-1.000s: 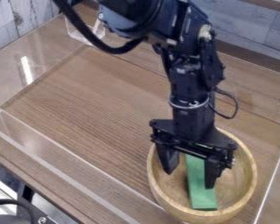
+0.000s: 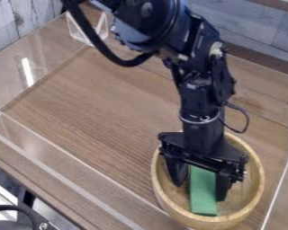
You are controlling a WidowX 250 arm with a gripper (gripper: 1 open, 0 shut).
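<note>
My black gripper [image 2: 204,169] reaches down into a round wooden bowl [image 2: 168,203] at the lower right of the camera view, its fingers open on either side of a green block [image 2: 203,199]. The block lies lengthwise on the bowl's floor, its upper part partly hidden by the gripper. Whether the fingers touch it I cannot tell.
The wooden table [image 2: 86,117] is mostly clear to the left and behind the bowl. A clear container [image 2: 84,27] stands at the back left. A dark cable [image 2: 14,213] shows at the bottom left corner, and a grey wall runs along the back.
The gripper has shifted slightly, and the green block's visible end sits a little further left in the bowl.
</note>
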